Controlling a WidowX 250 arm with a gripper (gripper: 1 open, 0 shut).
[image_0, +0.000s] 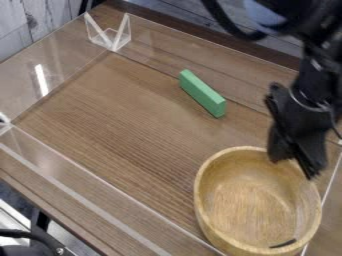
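Note:
My dark gripper (287, 150) hangs at the right, low over the back rim of a large round tan bowl (214, 190); I see nothing held between its fingers, and its tip is partly dark and blurred. A green block (202, 92) lies on the wooden table at the upper middle, apart from the gripper and the bowl.
A clear wire-like holder (107, 30) stands at the back left. The wooden table (94, 120) is otherwise bare across the left and middle. A wall edge runs along the far left and back.

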